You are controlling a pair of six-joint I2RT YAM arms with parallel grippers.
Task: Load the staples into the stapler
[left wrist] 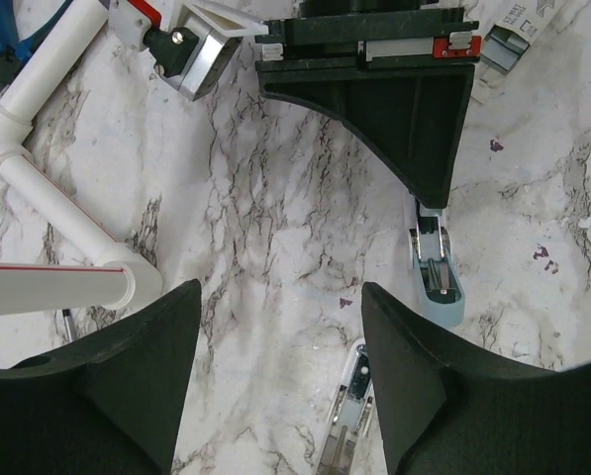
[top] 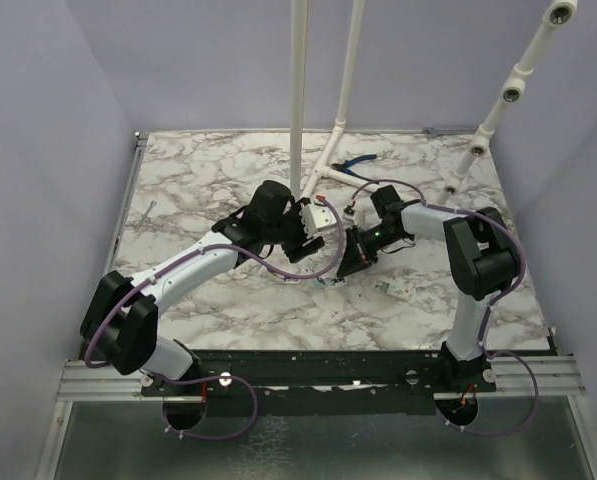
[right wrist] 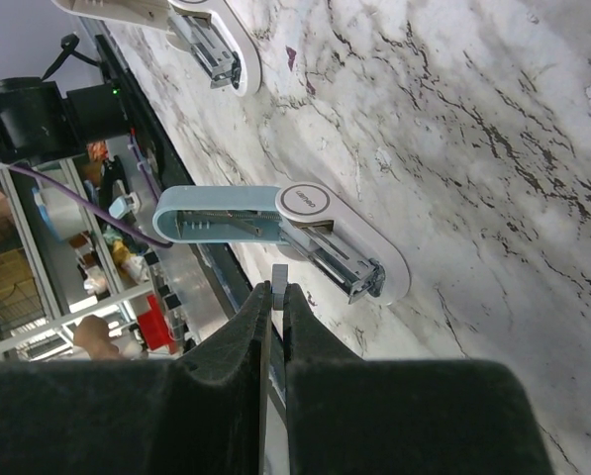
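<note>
A light-blue and white stapler (right wrist: pixel 320 230) lies opened out on the marble table, its metal staple channel (right wrist: pixel 337 262) exposed. In the right wrist view my right gripper is nearly closed on a small grey piece that looks like a staple strip (right wrist: pixel 280 277); it appears just in front of the stapler. From the left wrist view, the right gripper's tip stands over the stapler's upper end (left wrist: pixel 440 277). My left gripper is open and empty, above the table to the left. A second stapler (left wrist: pixel 349 406) lies near its right finger (left wrist: pixel 399 336).
A small staple box (left wrist: pixel 518 35) lies right of the stapler. Blue-handled pliers (top: pixel 356 162) and white pipes (top: pixel 323 165) occupy the back. A thin tool (top: pixel 145 214) lies far left. Bare marble stretches across the front left.
</note>
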